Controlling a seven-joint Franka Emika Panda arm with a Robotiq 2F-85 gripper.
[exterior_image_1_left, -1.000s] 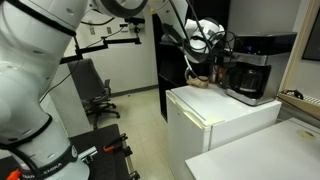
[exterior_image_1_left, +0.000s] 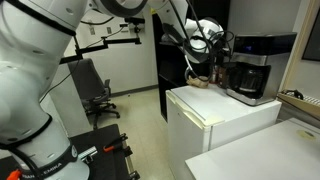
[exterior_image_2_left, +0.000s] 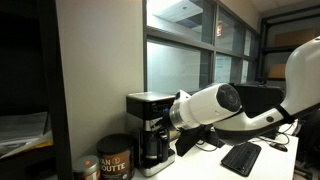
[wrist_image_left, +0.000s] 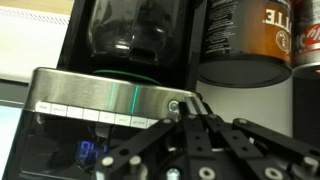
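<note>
A black and steel coffee maker (exterior_image_1_left: 262, 66) stands at the back of the white cabinet top. In the wrist view its steel control panel (wrist_image_left: 100, 101) carries a row of pale buttons, a small round knob (wrist_image_left: 173, 106) and a lit blue display (wrist_image_left: 87, 151). The glass carafe (wrist_image_left: 133, 27) sits inside the machine. My gripper is shut, its fingertips close beside the knob at the panel's right end; whether they touch it I cannot tell. Nothing shows between the fingers. In exterior view 2 the arm reaches in front of the coffee maker (exterior_image_2_left: 150, 104).
A brown canister (exterior_image_2_left: 115, 157) and a red-topped can (exterior_image_2_left: 86, 168) stand beside the coffee maker. In front of the machine, the white cabinet top (exterior_image_1_left: 215, 104) has free room. A lower white surface (exterior_image_1_left: 255, 157) lies nearer, and an office chair (exterior_image_1_left: 90, 85) stands at far left.
</note>
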